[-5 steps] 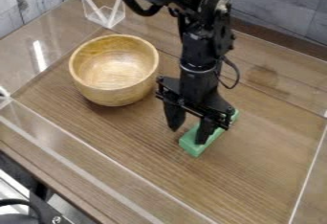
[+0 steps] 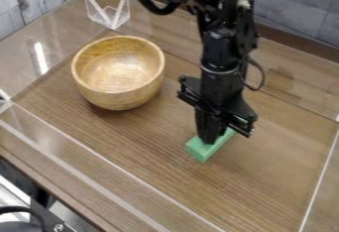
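My black gripper (image 2: 209, 125) points down at the centre of the camera view, its fingertips at or just over a green rectangular object (image 2: 208, 149) on the wooden table. The upper part of the green object is hidden behind the fingers. Whether the fingers are closed on it I cannot tell.
A large light wooden bowl (image 2: 119, 65) stands to the left of the arm. A clear plastic item (image 2: 110, 8) is at the back left. The front and right of the table are clear.
The gripper has shifted a little to the right, and its fingers now cover more of the green object's upper end.
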